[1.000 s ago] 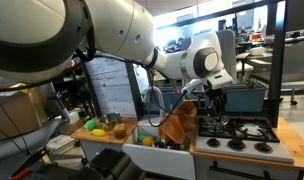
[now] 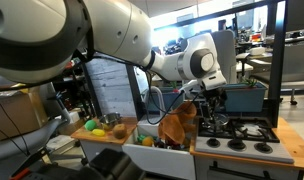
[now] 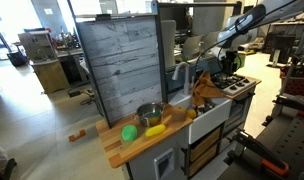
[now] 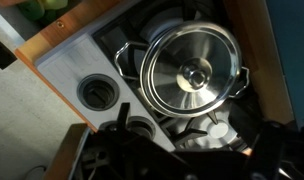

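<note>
In the wrist view a silver lidded pot (image 4: 168, 73) stands on the stove (image 4: 100, 50), its round lid knob facing up and a loop handle at either side. My gripper is open above the stove, with black fingers (image 4: 121, 116) entering from the bottom of that view. Nothing is held between them. From exterior view 1, the gripper (image 2: 214, 104) hangs over the left part of the stove (image 2: 246, 138), close to the pot, which is small and partly hidden there.
An orange-brown cloth (image 2: 177, 124) drapes over the sink beside the stove. Farther left on the counter (image 3: 130, 150) are a metal pot (image 3: 151, 114) and a yellow object (image 3: 155, 130). Stove knobs (image 4: 98, 92) line the front edge.
The arm's wrist has shifted very slightly to the left and tilted a little in exterior view 1. The stove and counter items look the same.
</note>
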